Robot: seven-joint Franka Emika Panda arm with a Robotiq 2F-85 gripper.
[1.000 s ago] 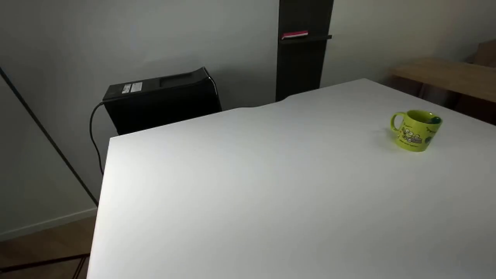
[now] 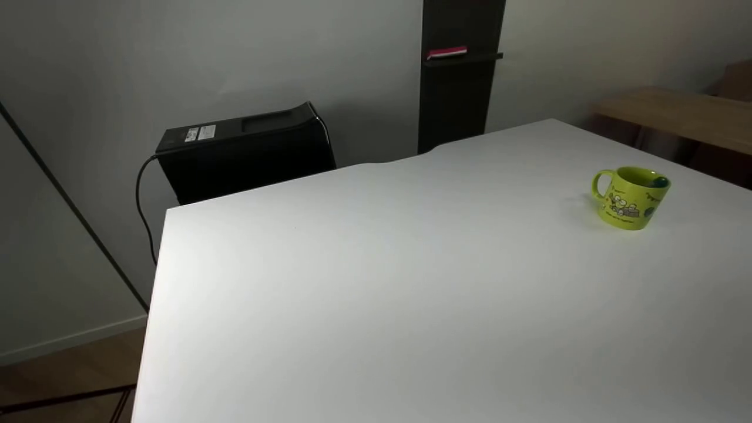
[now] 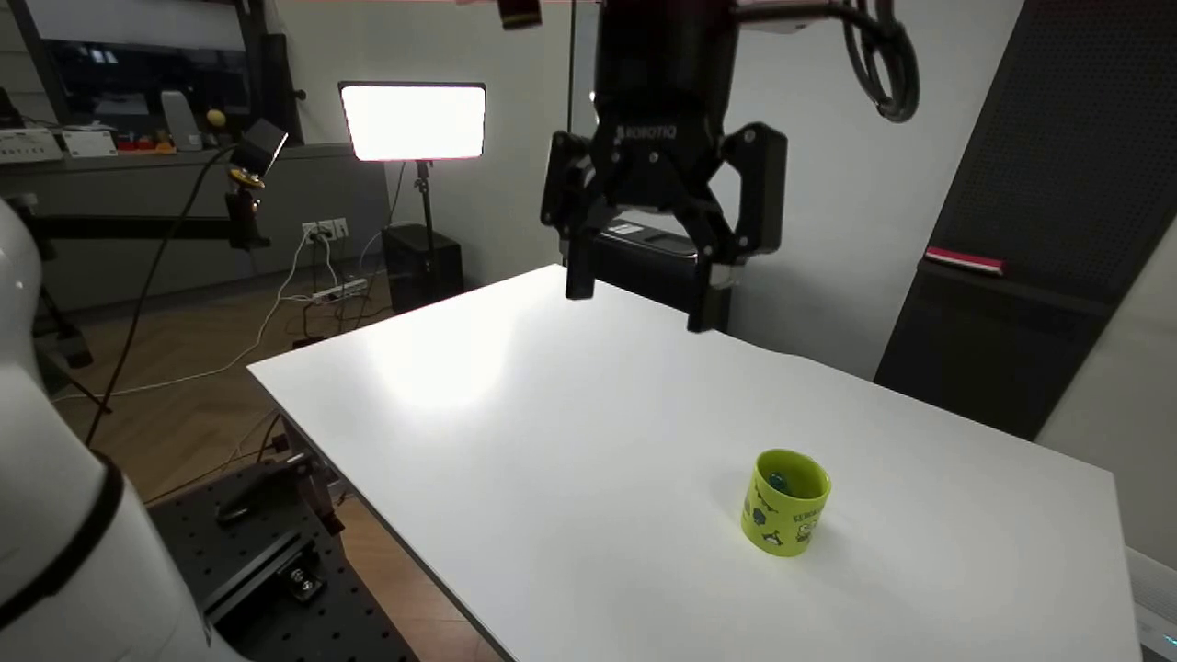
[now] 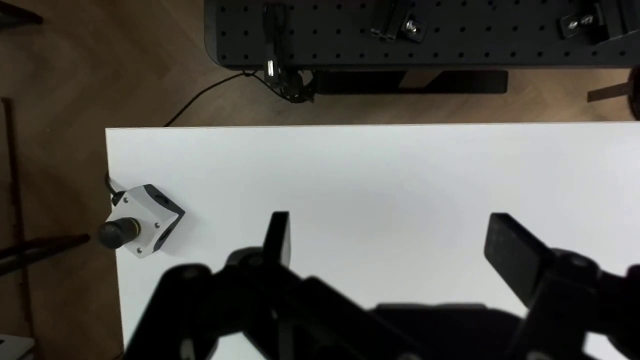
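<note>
A lime-green mug (image 2: pixel 627 201) with printed figures stands upright toward the right of the white table (image 2: pixel 395 282), its handle pointing left in exterior view 1. Something dark teal (image 3: pixel 779 482) shows inside the mug (image 3: pixel 785 519); what it is cannot be made out. High above the table, away from the mug, hangs my gripper (image 3: pixel 642 303), open with nothing between its fingers. From the wrist, the gripper has its fingertips wide apart over bare white tabletop, and no mug is in that view.
A grey box with a black knob (image 4: pixel 144 219) sits at one table corner in the wrist view. Beyond the table edge lies a black perforated plate (image 4: pixel 360 36). A black appliance (image 2: pixel 247 148) stands behind the table. Most of the tabletop is bare.
</note>
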